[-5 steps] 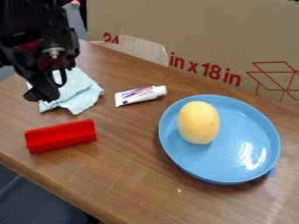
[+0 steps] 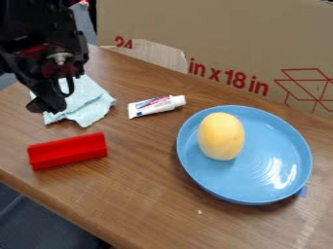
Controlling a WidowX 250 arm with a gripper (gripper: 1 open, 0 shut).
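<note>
My black gripper (image 2: 47, 80) hangs at the upper left, open, over a pale blue cloth (image 2: 81, 101) on the wooden table. A red block (image 2: 66, 151) lies in front of it, nearer the table's left edge. A white tube (image 2: 156, 105) with printed label lies right of the cloth. On the right a blue plate (image 2: 268, 172) holds a yellow oval object (image 2: 221, 136).
A cardboard box (image 2: 221, 39) stands along the back of the table. The table's front middle (image 2: 156, 204) is bare. Beyond the left edge, at lower left, is a dark area.
</note>
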